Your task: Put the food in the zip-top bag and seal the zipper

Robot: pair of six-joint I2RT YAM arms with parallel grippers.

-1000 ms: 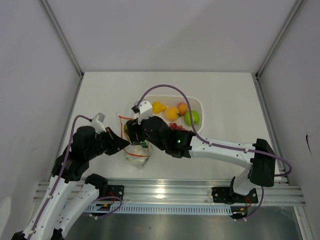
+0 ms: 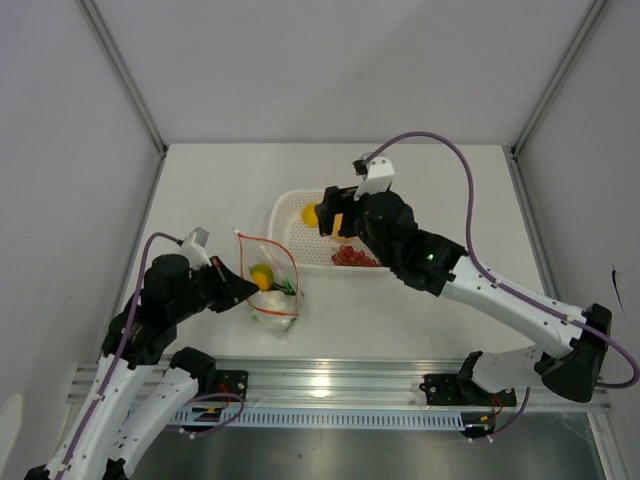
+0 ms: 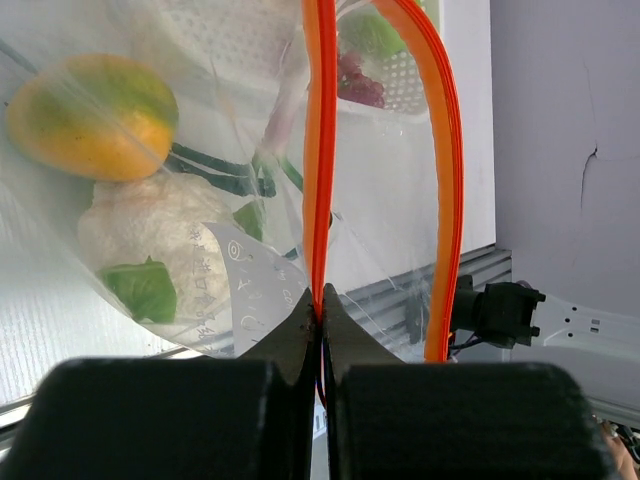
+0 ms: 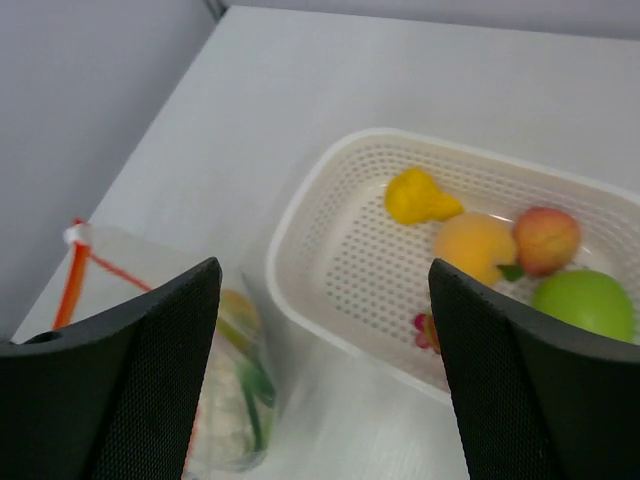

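Observation:
The zip top bag (image 2: 270,300) stands open, holding a mango (image 3: 90,115), a cauliflower (image 3: 150,240) and green vegetables. My left gripper is shut on the bag's orange zipper edge. My right gripper (image 2: 335,205) is above the white basket (image 4: 350,280), open with nothing visible between its fingers. The basket holds a yellow pepper (image 4: 420,195), an orange fruit (image 4: 470,245), a peach (image 4: 547,240), a green apple (image 4: 582,300) and red grapes.
The white table (image 2: 210,175) is clear behind and beside the bag and basket. Its metal front rail (image 2: 320,370) runs below them.
My right gripper has moved from over the bag to the right and back, over the basket, now covering part of it. The left arm has stayed in place.

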